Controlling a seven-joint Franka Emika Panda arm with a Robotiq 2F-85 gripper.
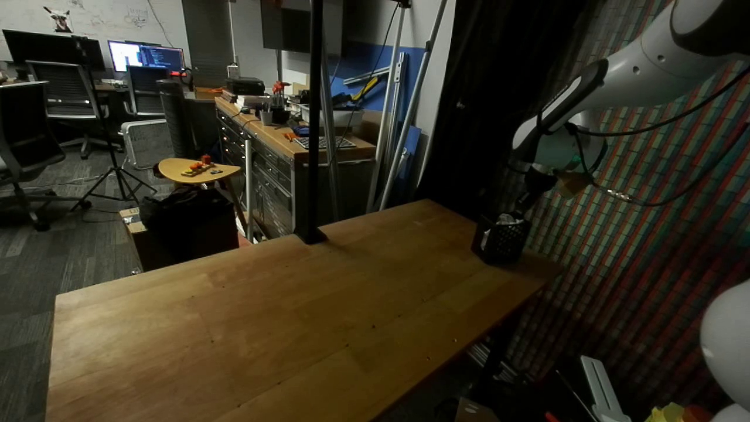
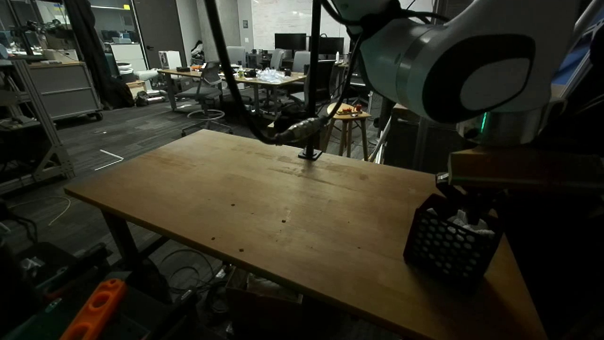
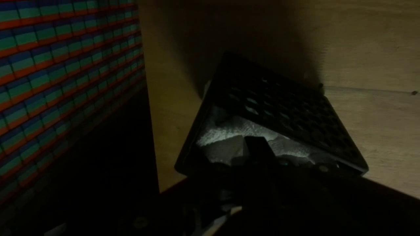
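Observation:
A black perforated basket [image 1: 500,239] stands at the far right end of the wooden table, and in the second exterior view the basket [image 2: 453,243] is close to the right edge. Crumpled pale cloth [image 3: 289,146] lies inside it, partly hidden by the gripper in the wrist view. My gripper [image 1: 521,208] points down over the basket's opening. In the wrist view the dark gripper covers the near part of the basket. It looks shut, and nothing shows between its fingers, though the light there is poor.
The wooden tabletop [image 1: 302,302] is bare apart from the basket. A black post [image 1: 313,140] rises from its far edge. A patterned curtain [image 3: 71,59] hangs beyond the basket's end of the table. A cable [image 2: 238,96] loops from the arm.

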